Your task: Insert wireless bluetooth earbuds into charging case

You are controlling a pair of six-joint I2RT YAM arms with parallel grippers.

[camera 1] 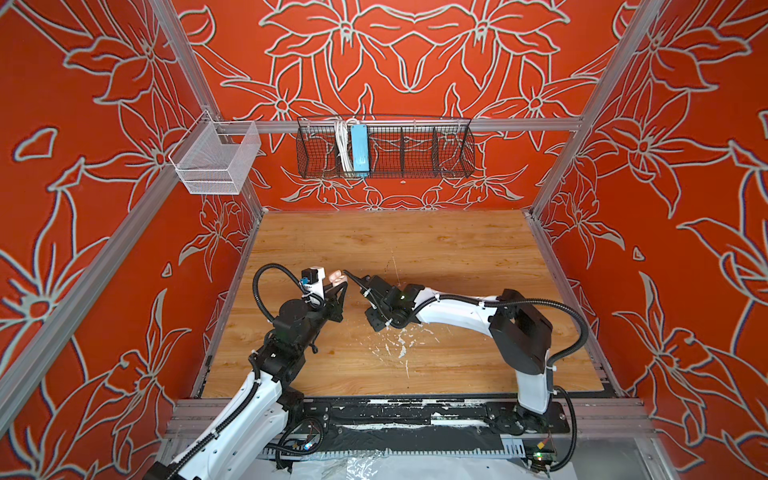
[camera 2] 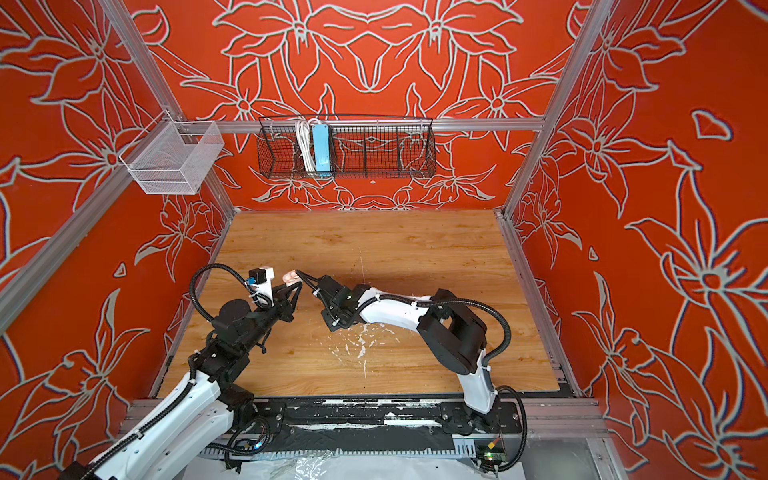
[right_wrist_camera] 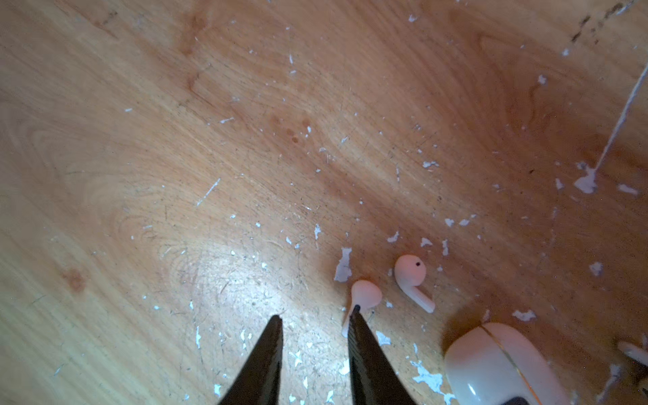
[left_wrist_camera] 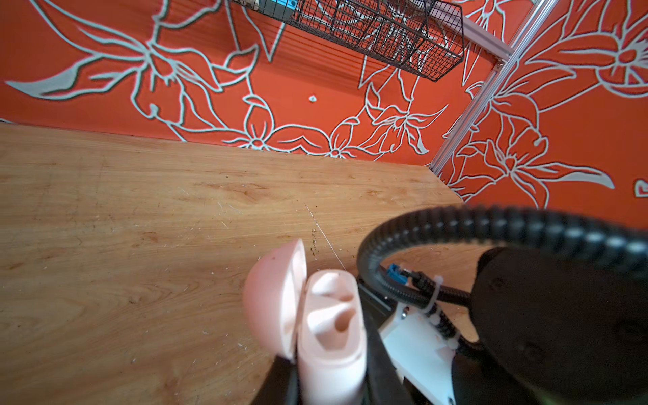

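Note:
The pink charging case (left_wrist_camera: pixel 330 357) is held upright by my left gripper, which is shut on its body. Its lid (left_wrist_camera: pixel 273 297) is swung open to the left, and the two hollows inside look empty. In the right wrist view, two pink earbuds lie on the wooden table: one earbud (right_wrist_camera: pixel 366 294) with its stem partly behind a fingertip, another earbud (right_wrist_camera: pixel 410 271) just right of it. My right gripper is part open above the table, nothing between its fingers. How high its tips are is unclear. The case's rounded outside shows at that view's lower right.
A black wire basket (camera 1: pixel 400 148) with a blue box (camera 1: pixel 360 150) hangs on the back wall, and a white basket (camera 1: pixel 217 164) at the left. The table (camera 1: pixel 480 248) is otherwise bare, with worn white marks. Both wrists stand close together.

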